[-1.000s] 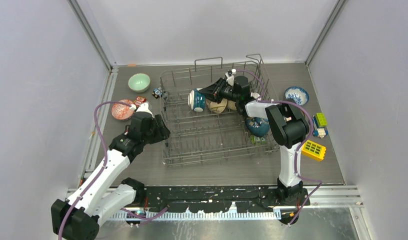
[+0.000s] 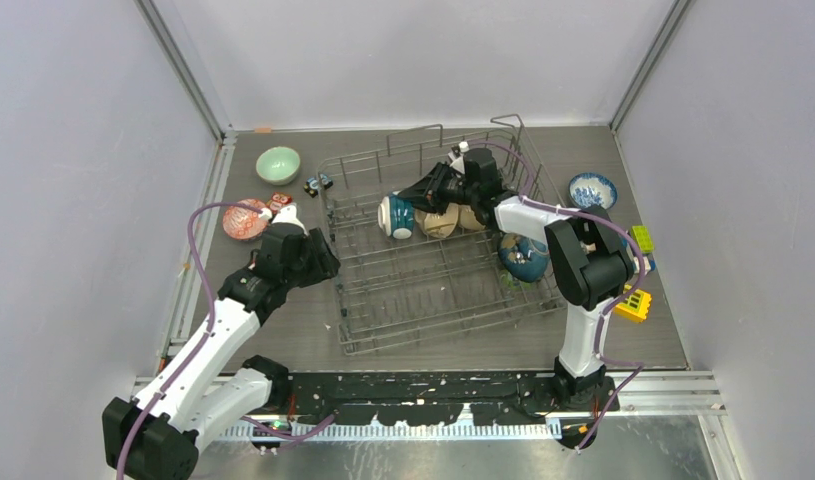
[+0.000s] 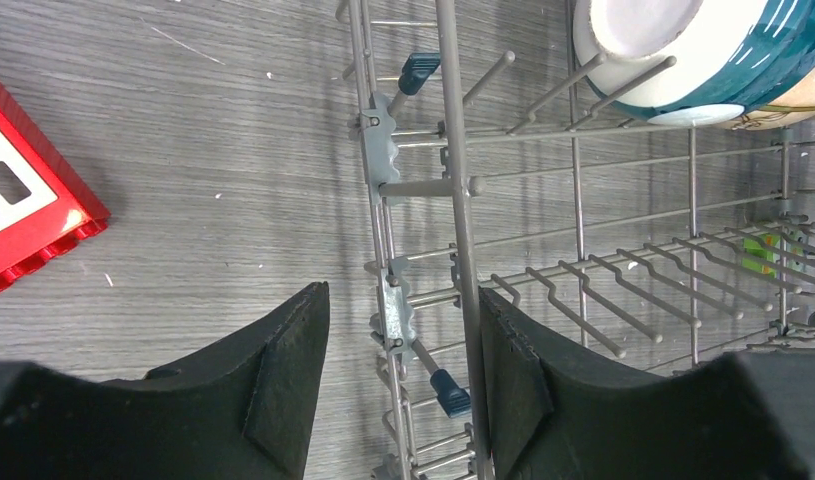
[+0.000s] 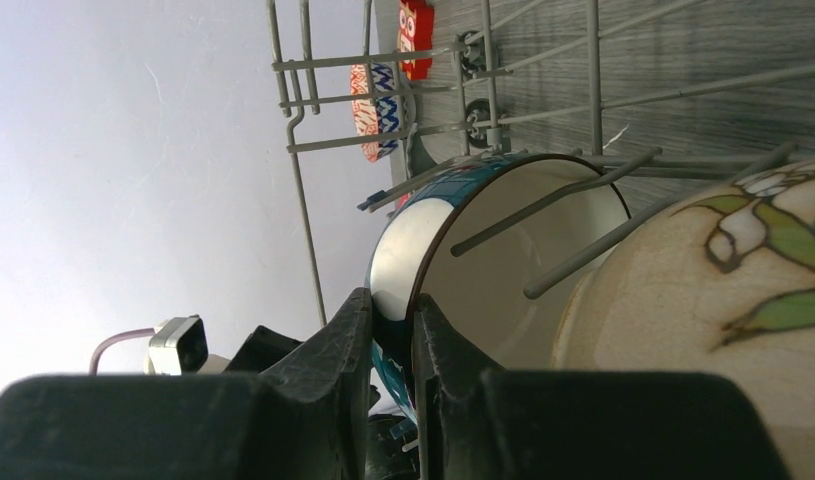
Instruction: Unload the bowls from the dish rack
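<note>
In the top view, the wire dish rack fills the middle of the table. A teal-and-white bowl rests on its side in it, and my right gripper is shut on that bowl's rim. Beside it are beige bowls, one with a leaf pattern; a blue bowl lies at the rack's right, partly under my arm. My left gripper is at the rack's left side, open; an upper side wire stands between its fingers, close against the right finger.
A green bowl and a red-patterned bowl stand on the table left of the rack; a blue-patterned bowl stands to the right. Toy blocks, including a yellow one, lie near the right edge. Rack prongs surround the held bowl.
The rack has shifted toward the front and turned slightly, its bowls moving with it. My right arm has moved a little to the right and forward. The left arm looks almost still.
</note>
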